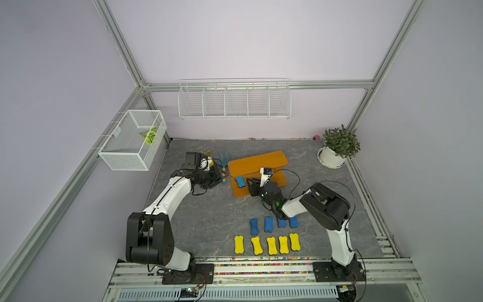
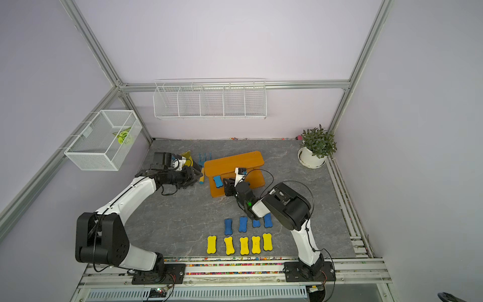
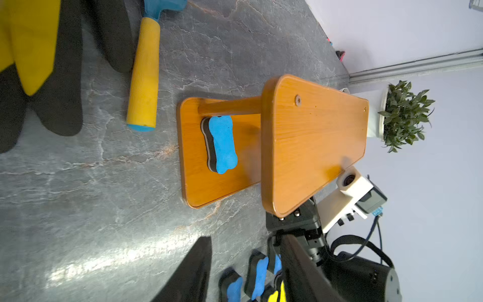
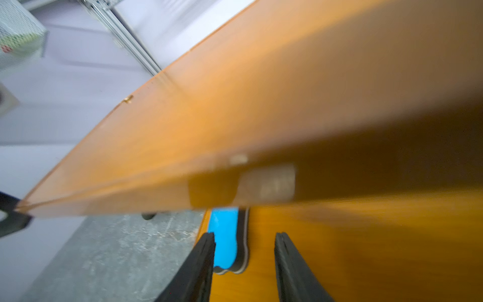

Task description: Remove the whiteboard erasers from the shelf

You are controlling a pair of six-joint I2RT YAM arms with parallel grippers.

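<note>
A blue eraser (image 3: 221, 143) lies on the lower board of the orange two-level shelf (image 3: 317, 146), at its left end. My right gripper is at the shelf's front, just below the upper board's edge, its fingers parted and empty, with the eraser beyond them a little to the left. My left gripper hangs open and empty over the table left of the shelf. Blue erasers (image 1: 268, 224) and yellow erasers (image 1: 272, 245) lie in rows on the front of the table.
A small hand rake (image 3: 143, 75) and yellow-black items (image 3: 37, 50) lie left of the shelf. A potted plant (image 1: 339, 146) stands back right. Wire baskets (image 1: 234, 100) hang on the walls. The front-left table is clear.
</note>
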